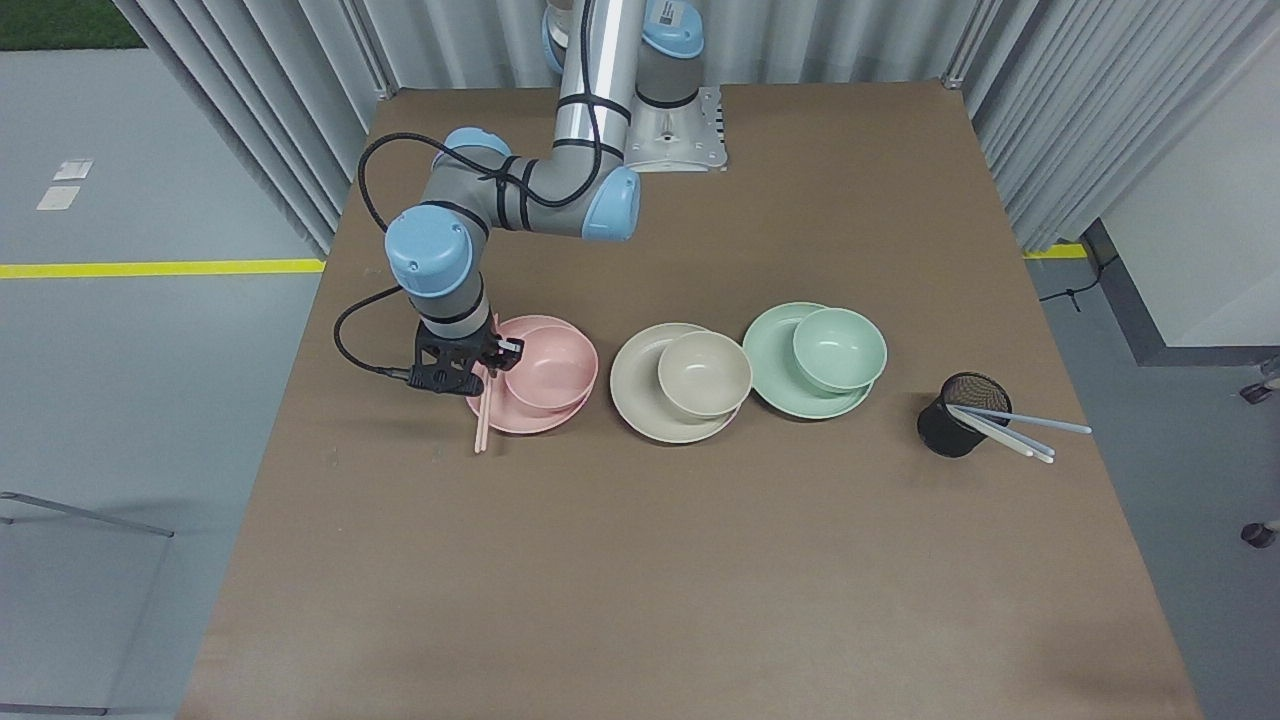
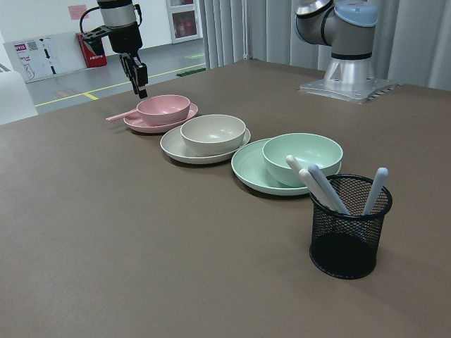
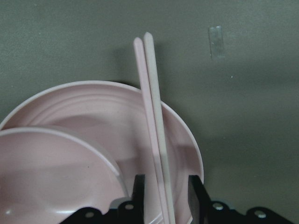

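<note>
A pair of pink chopsticks (image 1: pixel 483 420) (image 3: pixel 155 126) rests across the pink plate (image 1: pixel 513 416) (image 3: pixel 101 100), beside the pink bowl (image 1: pixel 553 362) (image 2: pixel 163 108). My gripper (image 2: pixel 141 91) is open above the chopsticks; in the wrist view they run between its two separated fingers. From the front view, the gripper's fingertips are mostly hidden by the wrist housing.
A cream plate (image 1: pixel 638 396) with bowl (image 1: pixel 704 372) and a green plate (image 1: pixel 774 372) with bowl (image 1: pixel 840 347) stand to the right. A black mesh cup (image 2: pixel 345 246) holds several light chopsticks at the far right. The table's front is clear.
</note>
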